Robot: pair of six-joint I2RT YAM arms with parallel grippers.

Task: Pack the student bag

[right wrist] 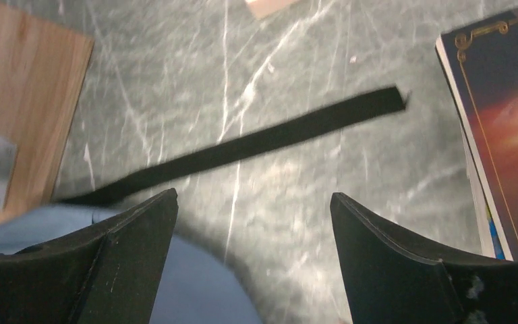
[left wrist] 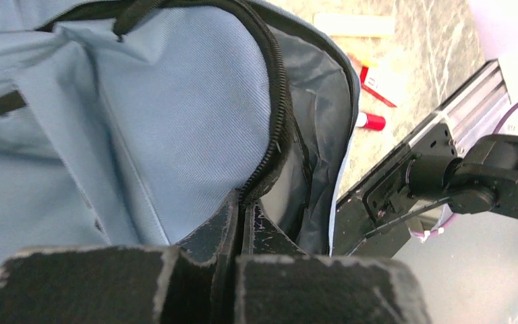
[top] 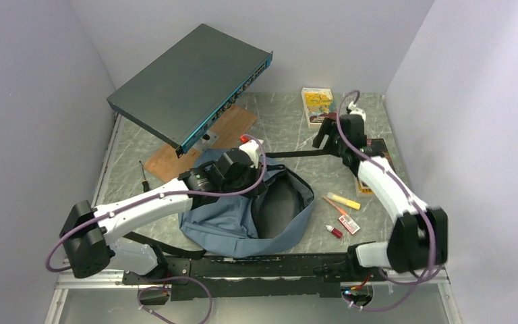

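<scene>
The blue bag [top: 219,229] [left wrist: 162,115] lies front centre, its dark lined compartment open on the right. My left gripper [top: 256,181] is shut down at the zippered rim; whether any fabric sits between its fingertips is hard to tell. My right gripper [top: 327,131] is raised over the back right, blurred, its fingers apart and empty. A book [right wrist: 496,108] lies below it at the right, and another lies at the back.
A wooden board [top: 168,158] is back left under a large dark metal box [top: 189,81]. A glue stick [top: 344,201], white-capped red bottle [top: 334,231] and small red-white pack [top: 349,224] lie right of the bag.
</scene>
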